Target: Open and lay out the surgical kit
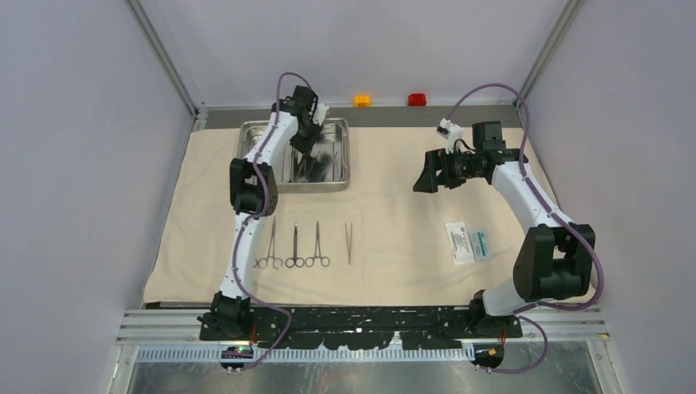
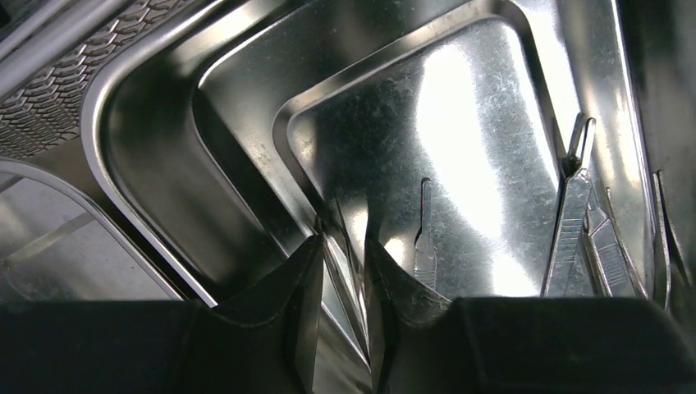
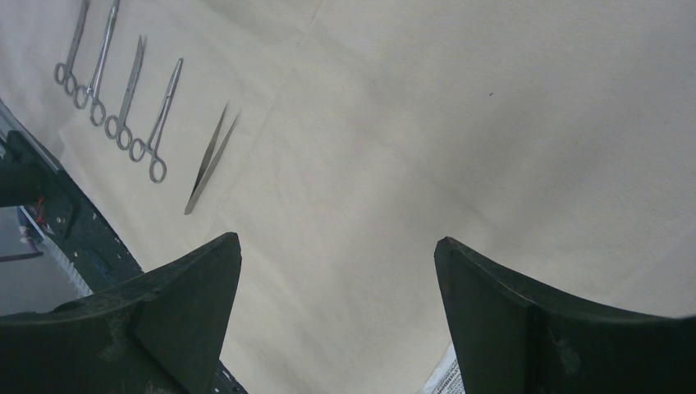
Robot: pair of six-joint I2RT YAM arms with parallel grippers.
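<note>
In the left wrist view my left gripper points down into the steel tray [image 2: 238, 176], its fingers a narrow gap apart. Thin metal tweezers [image 2: 346, 246] lie in that gap; whether the fingers touch them cannot be made out. A slim handle [image 2: 425, 254] and ridged scalpel handles [image 2: 570, 222] rest in the same tray. On the cloth, tweezers [image 1: 350, 246] lie beside a row of ring-handled instruments [image 1: 318, 246]. My right gripper is wide open above bare cloth, nothing between its fingers.
Two flat packets, a white one [image 1: 460, 243] and a teal one [image 1: 480, 245], lie at the right of the cloth. A yellow block [image 1: 362, 101] and a red block [image 1: 417, 99] sit at the back. Mid-cloth is free.
</note>
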